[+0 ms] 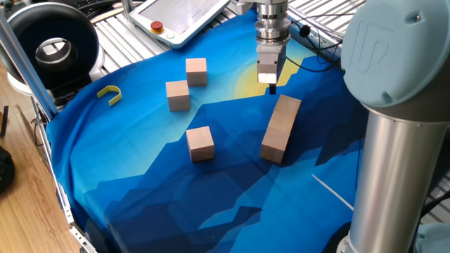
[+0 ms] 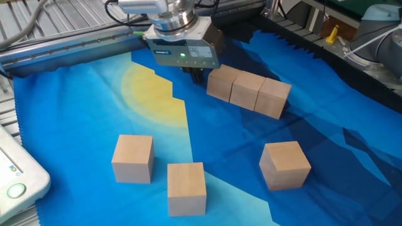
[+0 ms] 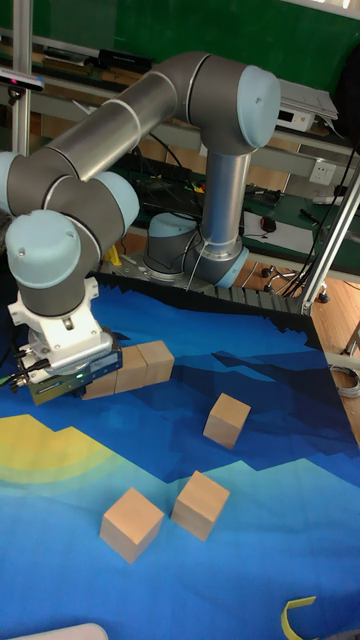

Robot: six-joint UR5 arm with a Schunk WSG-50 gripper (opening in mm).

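Observation:
Three wooden cubes stand side by side in a straight row, touching one another. At the end of that row, my gripper points down just beside the end cube. Its dark fingers are close together, with nothing visible between them, so it looks shut. In exterior view 1 the gripper appears just behind the far end of the row. Three more cubes stand apart on the cloth: a lone cube, a second cube and a third cube. The fingertips are hidden in exterior view 3.
A blue patterned cloth covers the table, with wide bare areas between the cubes. Near its left edge lies a yellow hook-shaped piece. The teach pendant rests at the back, and the arm's column stands on the right.

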